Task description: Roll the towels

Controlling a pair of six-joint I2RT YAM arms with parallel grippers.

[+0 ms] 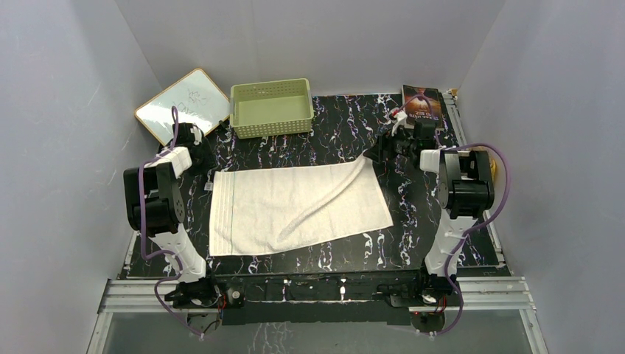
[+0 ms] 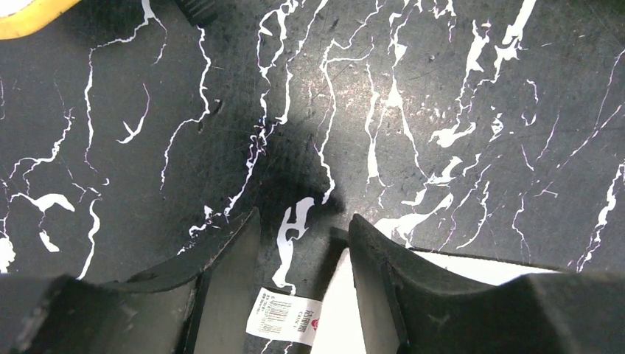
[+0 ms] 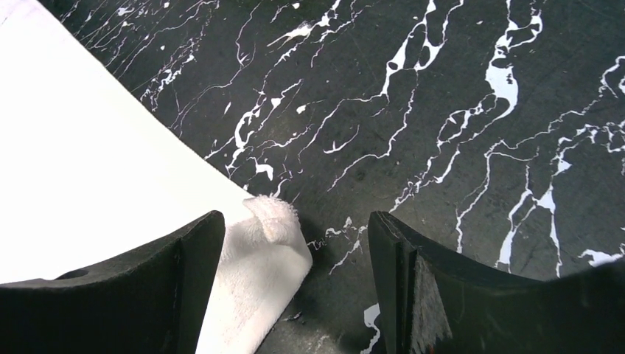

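A white towel (image 1: 265, 206) lies spread across the table, with a diagonal crease running toward its raised far-right corner. My left gripper is part open above the towel's far-left corner, where a white label (image 2: 284, 316) sticks out; nothing is seen held between its fingers. My right gripper is open over the far-right corner (image 3: 273, 221), a bunched fold of towel that sits between its fingertips without being pinched.
A green plastic basket (image 1: 271, 108) stands at the back, a whiteboard (image 1: 182, 107) at the back left and a book (image 1: 422, 103) at the back right. Dark marble table (image 1: 332, 258) shows around the towel.
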